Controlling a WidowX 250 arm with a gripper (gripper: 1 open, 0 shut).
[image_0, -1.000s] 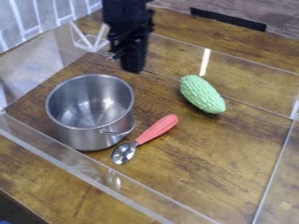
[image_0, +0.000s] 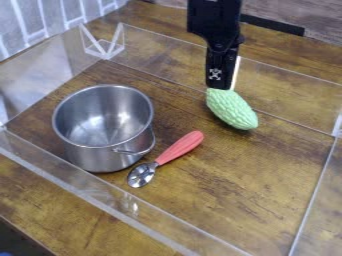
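The black gripper (image_0: 221, 70) hangs just above and behind a pale green bitter melon (image_0: 233, 110) lying on the wooden table (image_0: 254, 190); how far its fingers stand apart is hard to make out from this angle. A steel pot (image_0: 103, 130) stands at the left. A spoon with a red handle (image_0: 179, 147) lies between the pot and the melon, its metal bowl toward the front.
Clear plastic walls (image_0: 322, 185) border the work area. A white grid-like rack (image_0: 30, 22) is at the top left. The table to the right of the spoon is otherwise clear.
The gripper has moved right from above and behind the pot to over the far end of the melon. The pot, spoon and melon have not moved.
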